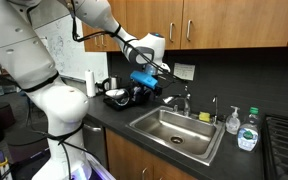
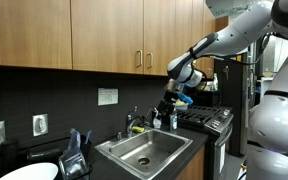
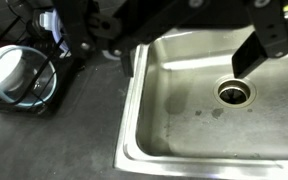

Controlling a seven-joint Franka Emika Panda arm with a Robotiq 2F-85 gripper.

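My gripper point(image 1: 150, 96) hangs open above the counter near the left end of the steel sink point(image 1: 162, 138). From the wrist view, its dark fingers point(image 3: 251, 55) stand wide apart, with nothing between them. Below them lies the sink basin point(image 3: 189, 100), which looks empty, with a round drain point(image 3: 234, 93) toward the right. Exterior view 2 shows the gripper point(image 2: 166, 105) beyond the sink point(image 2: 142, 158), its fingertips small and dark against the wall.
A black dish rack point(image 3: 46, 98) holding white dishes stands left of the sink. Behind the basin are a faucet point(image 1: 187, 104) and a yellow item point(image 1: 205, 117). A soap bottle point(image 1: 233, 122) and a green-tinted bottle point(image 1: 248, 134) stand at the right, near the stove point(image 1: 286, 145). Cabinets point(image 1: 239, 24) overhang the counter.
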